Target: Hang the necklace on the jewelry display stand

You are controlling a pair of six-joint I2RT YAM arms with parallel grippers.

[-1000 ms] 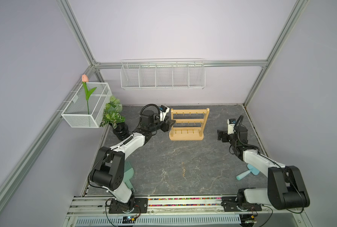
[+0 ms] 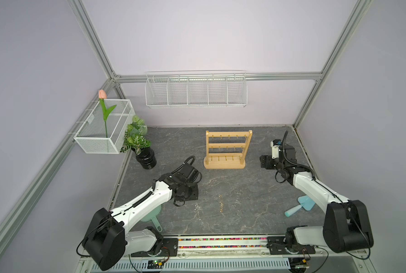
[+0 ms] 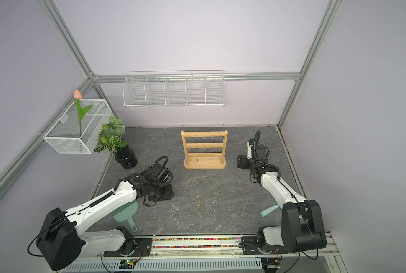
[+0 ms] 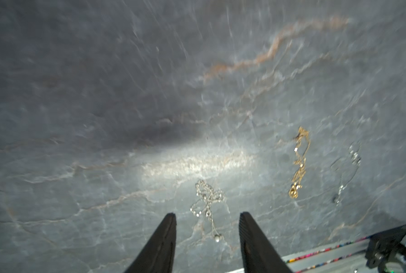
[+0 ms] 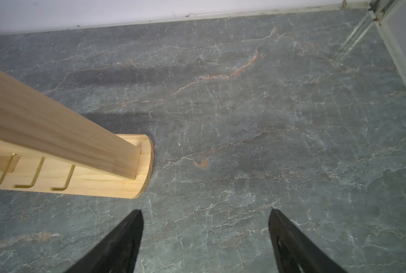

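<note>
A wooden display stand (image 2: pixel 225 162) with rows of small hooks stands near the back middle, and no necklace shows on it. Three thin necklaces lie on the grey table: a silver one (image 4: pixel 207 197) with a small pendant, a gold one (image 4: pixel 298 166) and another silver one (image 4: pixel 348 171). My left gripper is part open above the table with nothing between its fingers; in its wrist view the first silver necklace appears between and beyond the fingertips. My right gripper is also part open and empty, over bare table right of the stand.
A potted plant (image 2: pixel 137 141) and a wire basket (image 2: pixel 93 144) holding a tulip occupy the left. A dustpan (image 2: pixel 151 213) lies beneath the left arm, a blue scoop (image 2: pixel 305 202) beside the right arm. A wire shelf (image 2: pixel 196 93) hangs at the back wall.
My left arm has swung back from beside the stand and come forward, its gripper turning down toward the necklaces. The right arm has shifted only slightly.
</note>
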